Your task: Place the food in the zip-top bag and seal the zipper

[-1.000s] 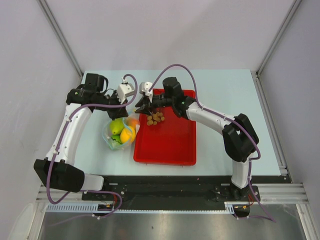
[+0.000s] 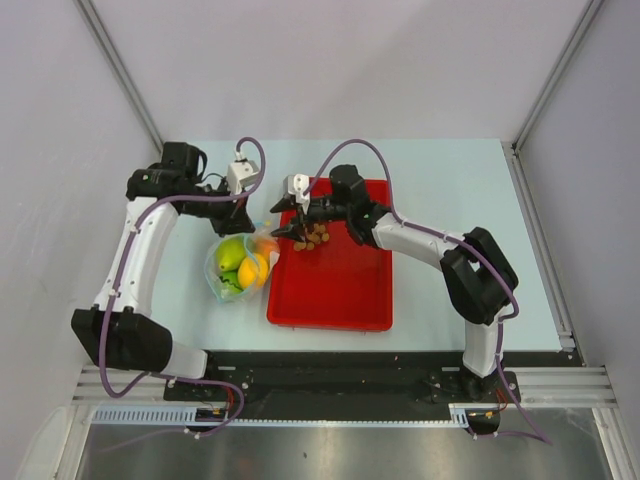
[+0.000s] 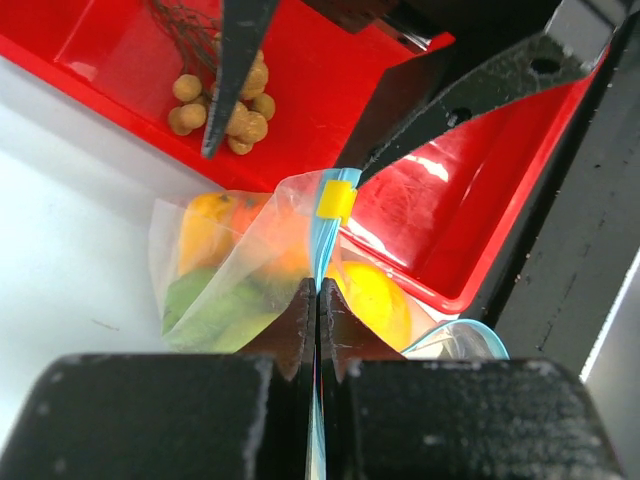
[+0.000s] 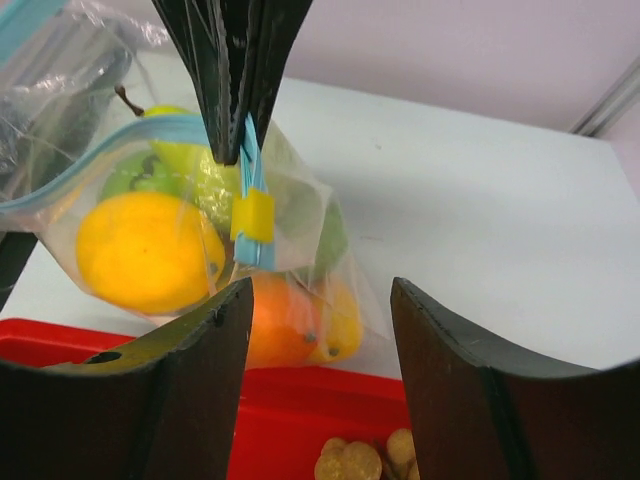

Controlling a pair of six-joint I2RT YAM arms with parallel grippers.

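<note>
The clear zip bag [image 2: 225,275] holds fruit on the table left of the red tray, with mango, green pear and orange showing. My left gripper is shut on the bag's blue zipper rim, just above the yellow slider; in the right wrist view the slider [image 4: 252,216] hangs below those fingertips. My right gripper stands part open just in front of the slider, with nothing held between its fingertips.
The red tray [image 2: 330,300] holds a bunch of small tan fruit [image 2: 310,240]. The table's right side is clear. The dark front edge lies close below the bag and tray.
The left arm has shifted slightly in the top view.
</note>
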